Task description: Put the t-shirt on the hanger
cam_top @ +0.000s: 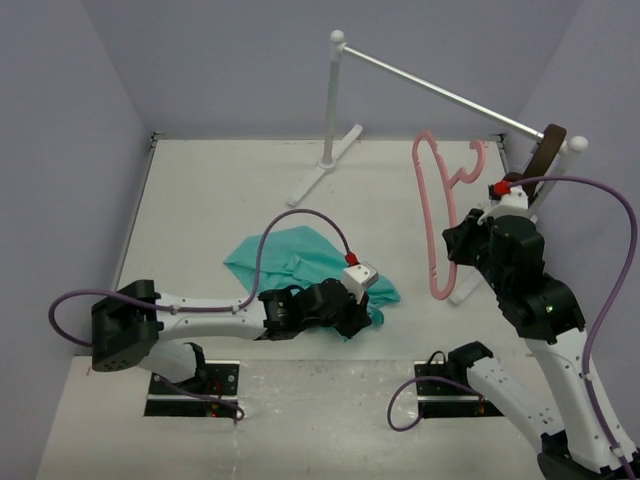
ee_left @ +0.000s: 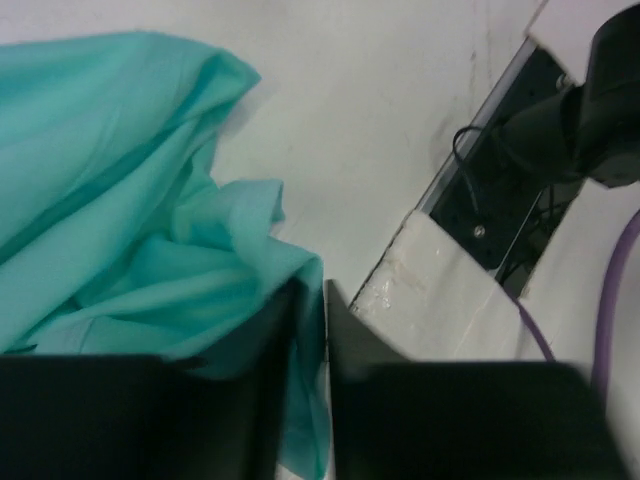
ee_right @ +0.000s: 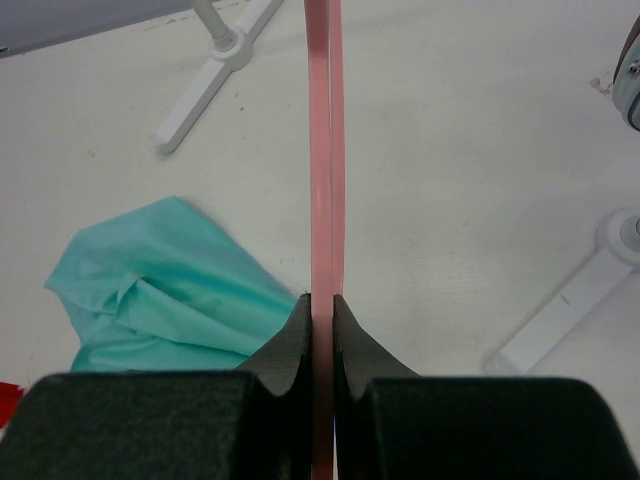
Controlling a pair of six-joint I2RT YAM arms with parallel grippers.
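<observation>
The turquoise t shirt (cam_top: pixel 290 255) lies crumpled on the table, a fold of it (ee_left: pixel 312 290) running between the fingertips of my left gripper (cam_top: pixel 350 330). That gripper is shut on the fold, and its arm hides part of the cloth in the top view. Held up off the table at the right is the pink hanger (cam_top: pixel 427 200), with my right gripper (cam_top: pixel 452 240) shut on one of its bars. In the right wrist view the hanger (ee_right: pixel 320 180) is seen edge-on, and the t shirt (ee_right: pixel 170 290) lies at lower left.
A white rack stands behind, its bar (cam_top: pixel 440 88) sloping to the right post, its left foot (cam_top: pixel 325 165) on the table. Bare table (cam_top: pixel 200 190) shows at the back left. Purple cables loop over both arms.
</observation>
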